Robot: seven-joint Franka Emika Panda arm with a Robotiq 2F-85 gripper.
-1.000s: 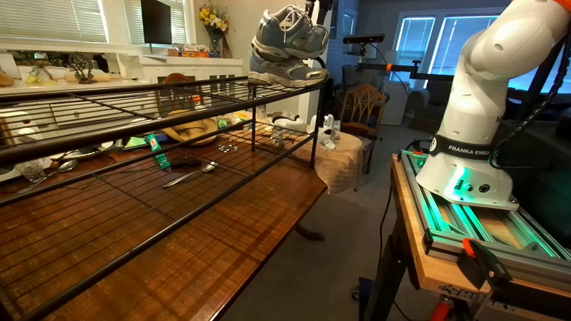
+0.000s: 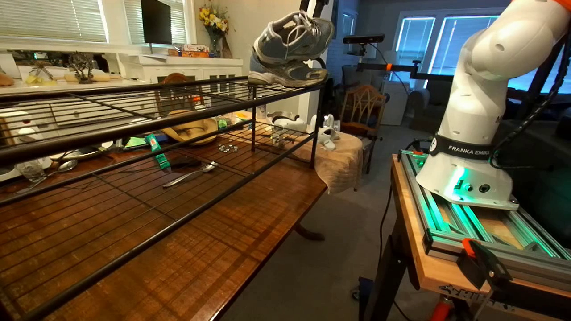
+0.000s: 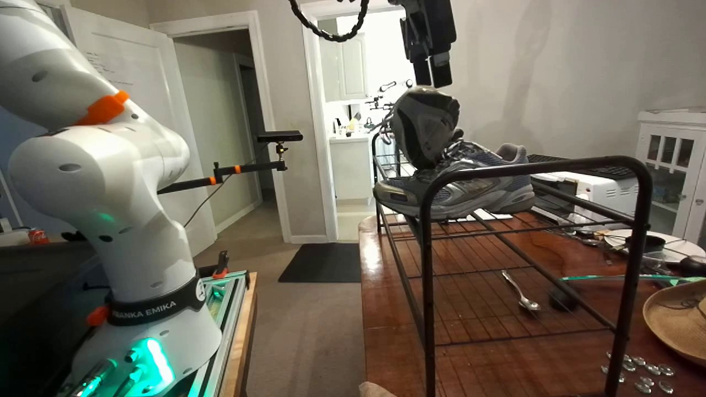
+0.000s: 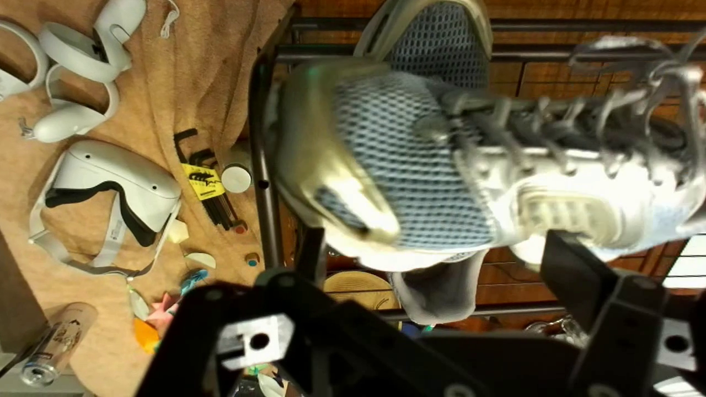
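Two grey-blue running shoes are stacked at the end of the black wire rack (image 3: 539,165). The lower shoe (image 3: 493,195) rests on the rack's top shelf. The upper shoe (image 2: 294,37) leans tilted on it, its toe raised and its dark sole (image 3: 423,129) facing the second exterior view. My gripper (image 3: 432,74) hangs close above the upper shoe, pointing down. In the wrist view its fingers (image 4: 572,271) are spread wide, and the upper shoe (image 4: 410,159), somewhat blurred, lies beyond them, not clamped. Whether a finger touches it cannot be made out.
The rest of the rack's top shelf (image 2: 134,104) is bare. Beneath the rack, a spoon (image 2: 190,174) lies on the wooden table, and a straw hat (image 2: 195,131) lies on the table (image 2: 214,251) beside the rack. Past the rack's end, a cloth-covered table carries a white headset (image 4: 119,178).
The upper shoe has tipped, its toe side rising and its body shifting slightly to the right in the first exterior view. The lower shoe and rack look unmoved.
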